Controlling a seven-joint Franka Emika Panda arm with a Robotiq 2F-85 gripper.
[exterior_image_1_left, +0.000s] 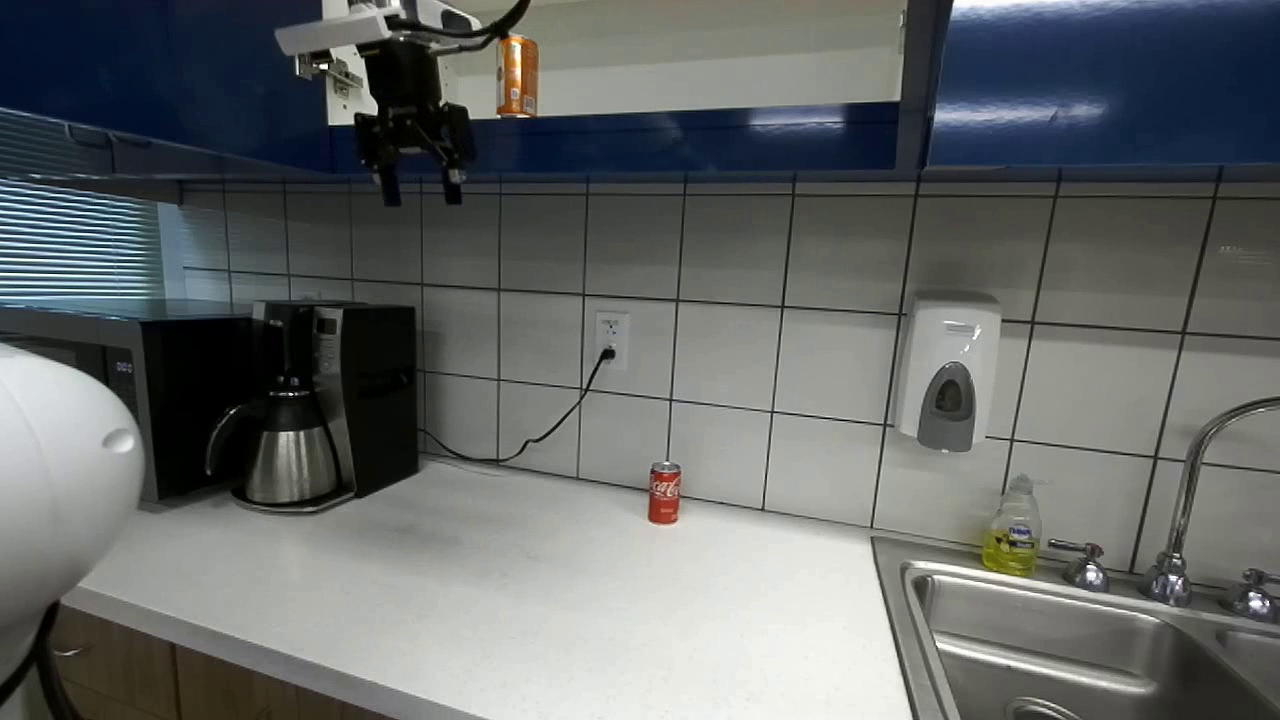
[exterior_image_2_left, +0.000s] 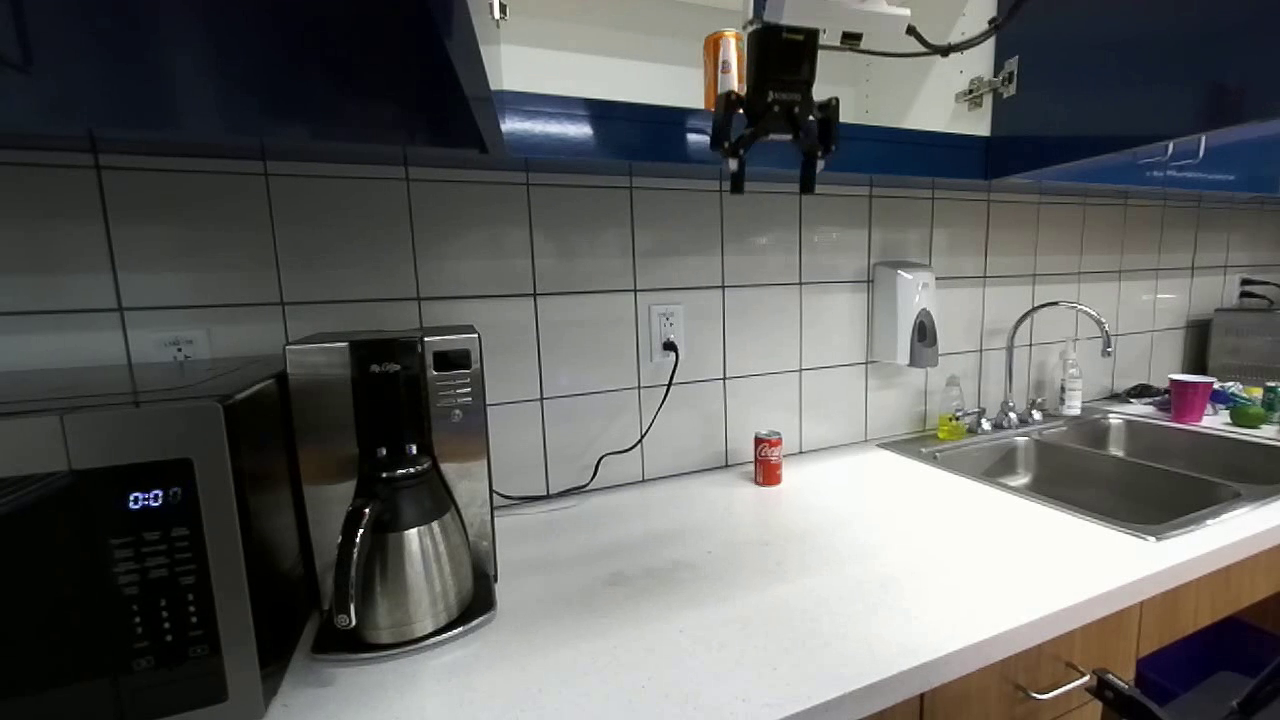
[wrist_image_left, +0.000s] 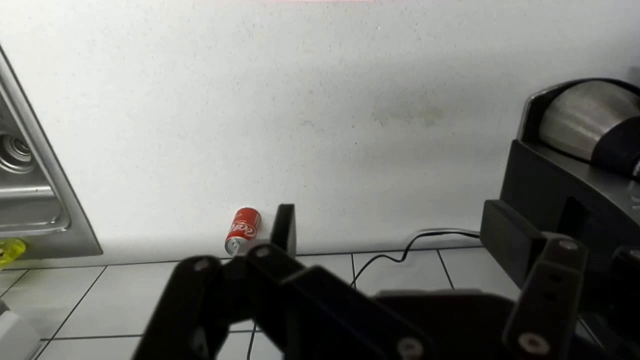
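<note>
High above the counter, level with the bottom of the raised cabinet, my gripper (exterior_image_1_left: 420, 196) hangs open and points down, nothing between its fingers. A red Coca-Cola can (exterior_image_1_left: 663, 493) stands upright on the counter close to the tiled wall, well below the gripper. In the wrist view the red can (wrist_image_left: 243, 230) appears beside the left finger (wrist_image_left: 284, 231), far beneath it. An orange can (exterior_image_1_left: 517, 77) stands upright on the shelf of the open blue cabinet; in exterior view 2 the orange can (exterior_image_2_left: 723, 70) shows just left of the gripper (exterior_image_2_left: 771, 180).
A coffee maker (exterior_image_2_left: 462, 360) and a microwave (exterior_image_2_left: 228, 540) occupy the counter's left end. A power cord (exterior_image_1_left: 564, 420) runs up to the wall outlet. To the right are the sink (exterior_image_1_left: 912, 600), dish soap (exterior_image_1_left: 1011, 534) and a wall dispenser (exterior_image_1_left: 948, 372). The counter's middle (exterior_image_1_left: 516, 600) is bare.
</note>
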